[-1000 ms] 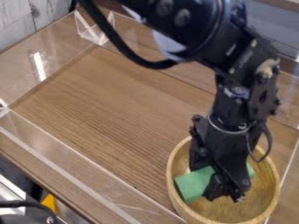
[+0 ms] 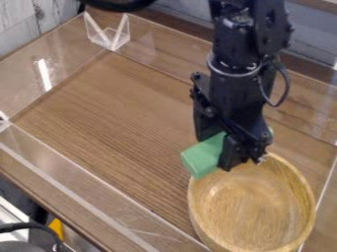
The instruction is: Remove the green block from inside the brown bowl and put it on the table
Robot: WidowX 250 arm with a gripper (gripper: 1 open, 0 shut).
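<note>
The green block point(image 2: 203, 156) is up at the far left rim of the bowl, tilted, with my black gripper point(image 2: 227, 148) shut on it. The fingers hide part of the block, and a small bit of green also shows at their right side. Below and to the right, the brown bowl point(image 2: 253, 209) stands at the lower right, its visible inside empty. Whether the block clears the rim in height is hard to judge from this one view.
Bare wooden table point(image 2: 112, 123) spreads widely to the left of the gripper. Clear walls border the table. A white wire-like stand point(image 2: 108, 32) is at the back left, and a dark cable lies at the bottom left corner.
The gripper, shut on the green block, has risen out of the bowl and moved away toward the back and slightly left. The bowl has stayed in place.
</note>
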